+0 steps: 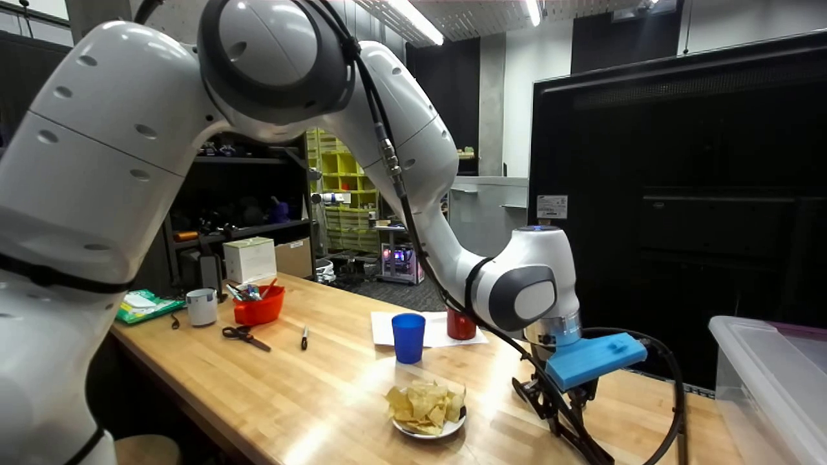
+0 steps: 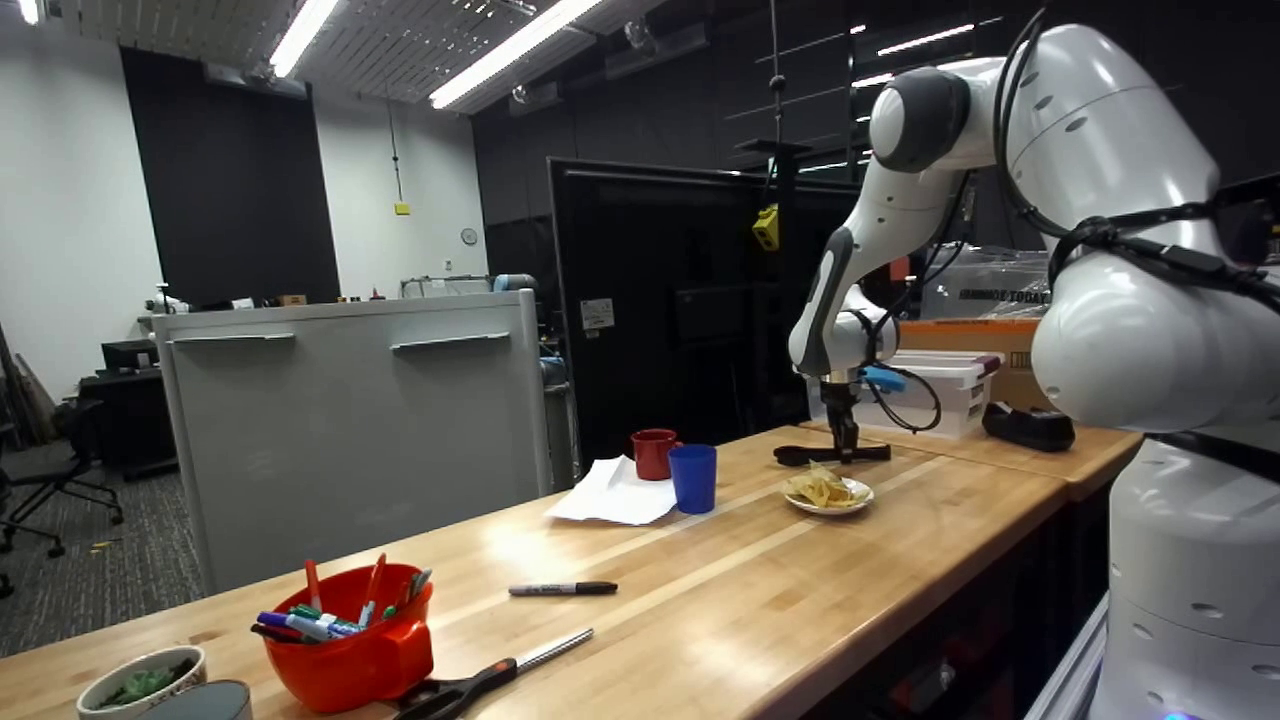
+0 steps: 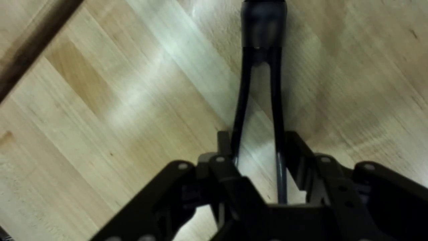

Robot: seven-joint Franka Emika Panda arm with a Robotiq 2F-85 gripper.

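Black tongs (image 3: pixel 279 108) lie on the wooden tabletop in the wrist view, their joined end at the top and two thin arms spreading downward. My gripper straddles these arms, its fingers apart, one on each outer side. Both fingertips look very close to the arms; whether they press on them cannot be made out. The lower ends of the tongs are hidden by the gripper. In exterior view 2 the gripper (image 2: pixel 846 450) points down at table level, with the dark tongs (image 2: pixel 794 456) reaching out beside it.
A plate of chips (image 1: pixel 426 411) stands close by the gripper. Further off are a blue cup (image 1: pixel 408 338), a red mug (image 2: pixel 654 454) by white paper (image 2: pixel 614 494), and a marker (image 2: pixel 564 589). A clear plastic bin (image 1: pixel 767 372) bounds the right side. Mid-table is mostly clear.
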